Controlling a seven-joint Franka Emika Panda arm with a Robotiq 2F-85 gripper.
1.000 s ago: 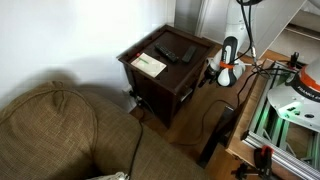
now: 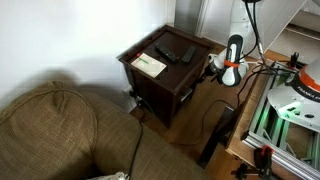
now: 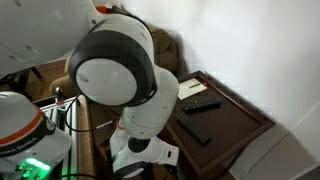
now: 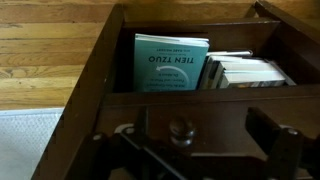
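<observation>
In the wrist view a dark brown drawer (image 4: 225, 108) stands shut, with a round knob (image 4: 181, 131) on its front. My gripper is open, its two fingers apart to the left and right of the knob. Whether either finger touches the drawer front cannot be told. Inside the open shelf below the drawer lie a teal book (image 4: 167, 65) and several pale books or cases (image 4: 240, 70). From outside, the gripper (image 2: 208, 72) is low at the right side of the dark cabinet (image 2: 165, 75); its fingers are too small to make out there.
On the cabinet top lie a pale sheet or booklet (image 2: 149, 65) and dark remote-like objects (image 3: 196, 105). A brown couch (image 2: 70, 135) stands at the left. Cables run over the wooden floor (image 2: 185, 135), which is otherwise open before the cabinet.
The white lower part of my arm has shifted very slightly beside the cabinet. The gripper stays near the cabinet's side, and the things on top have not moved.
</observation>
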